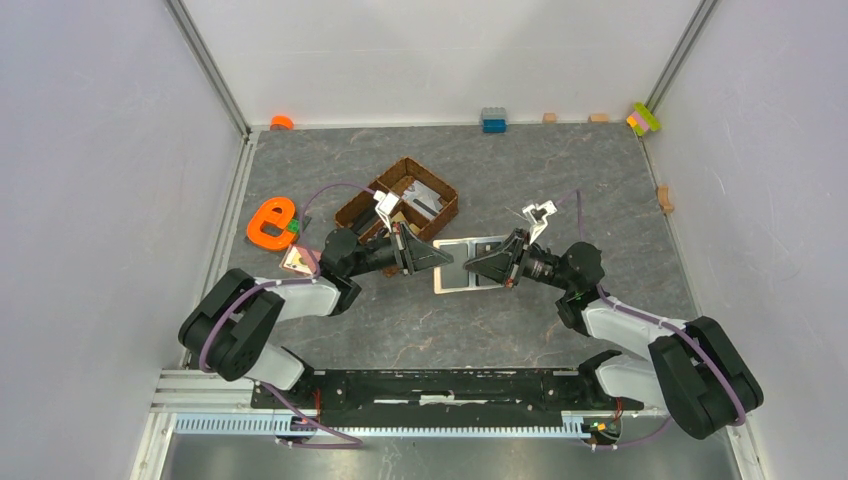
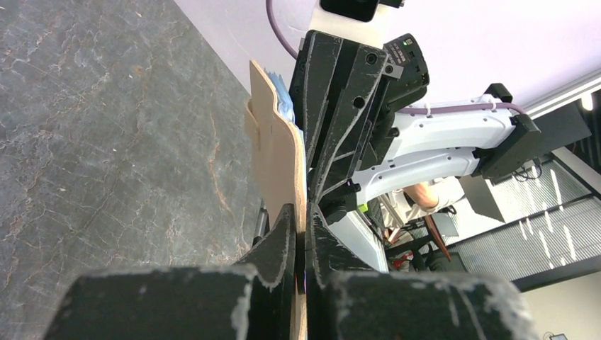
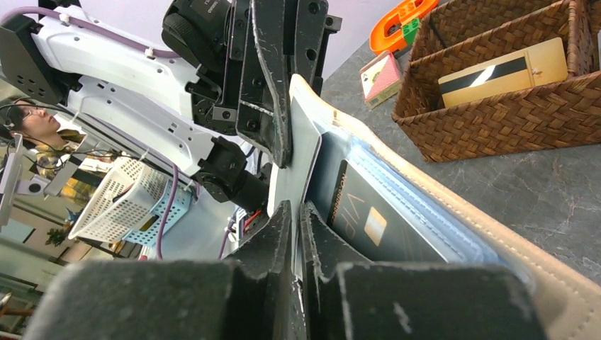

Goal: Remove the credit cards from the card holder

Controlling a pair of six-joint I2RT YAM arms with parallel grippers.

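Observation:
The open card holder (image 1: 455, 277), tan-edged with grey inner pockets, hangs between my two grippers in the top view. My left gripper is shut on its near edge; the holder (image 2: 273, 142) stands on edge, seen nearly edge-on. From the other side, my right gripper reaches into the holder, its fingertips close together at a thin grey flap (image 3: 301, 152). Whether they grip this flap is unclear. A dark card with a gold chip (image 3: 375, 225) sits in a clear sleeve just right of those fingertips. Other cards are hidden.
Behind my left arm stands a woven basket (image 3: 496, 127), with a gold card (image 3: 503, 74) in one compartment. An orange letter-shaped toy (image 1: 271, 223) and a small box (image 1: 299, 260) lie at the left. The table's right side is mostly clear.

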